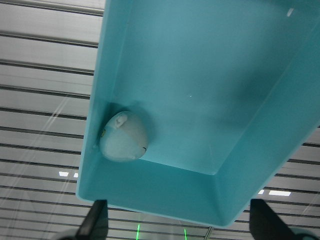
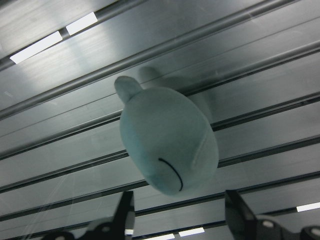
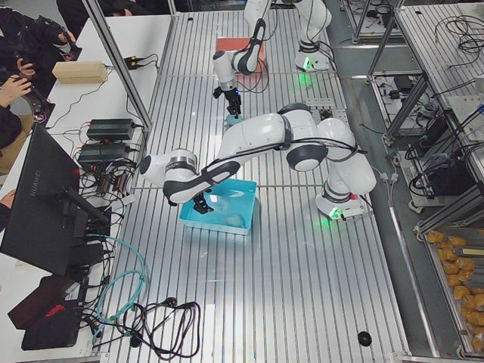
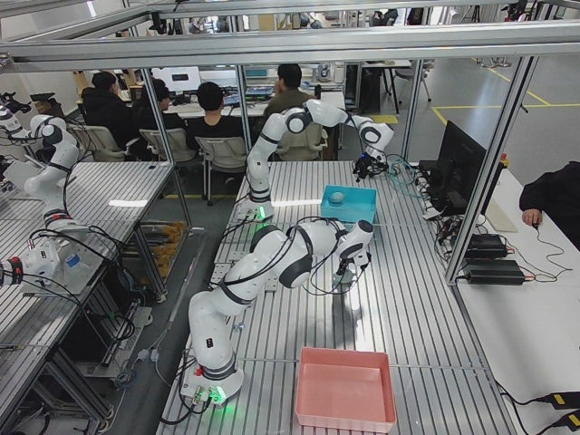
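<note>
A round pale plush toy point(image 1: 123, 137) lies in the blue bin point(image 1: 200, 75), against a side wall. Above that bin my left gripper is open with nothing between its fingers, seen also over it in the camera left view point(image 3: 201, 203). A light-blue plush toy point(image 2: 169, 137) with a small tab and a dark curved line lies on the slatted metal table, just beyond the fingertips of my right gripper, which stands open and empty above it.
A pink bin point(image 4: 344, 390) stands empty near the right arm. Cables point(image 3: 162, 325), a monitor point(image 3: 41, 197) and a side post point(image 4: 471, 236) line the table's edge. The rest of the slatted table is largely clear.
</note>
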